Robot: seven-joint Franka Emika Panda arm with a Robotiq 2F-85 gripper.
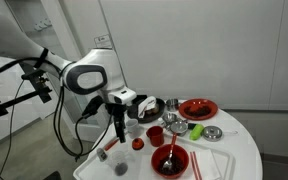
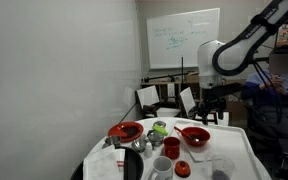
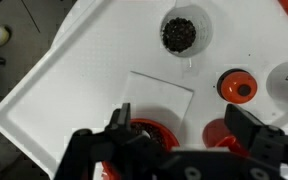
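Note:
My gripper (image 1: 120, 134) hangs above the front left of the white tray, pointing down. Its fingers stand wide apart in the wrist view, and nothing is held between them. A clear cup (image 3: 180, 34) with dark bits in it lies beyond the fingertips there. To its right is a red round object (image 3: 238, 86) with a dark centre. Part of a red bowl (image 3: 159, 132) and part of a red mug (image 3: 218, 131) show behind the fingers. In exterior view 1 a spoon-like handle (image 1: 174, 142) leans out of the bowl.
A white mug (image 1: 134, 129), a dark pan (image 1: 157, 110) with a white cloth, metal cups and a red plate (image 1: 198, 109) crowd the table's back. Red sticks (image 1: 195, 165) and a white sheet (image 1: 207, 161) lie at the tray's right. The tray's left corner (image 3: 44, 105) is bare.

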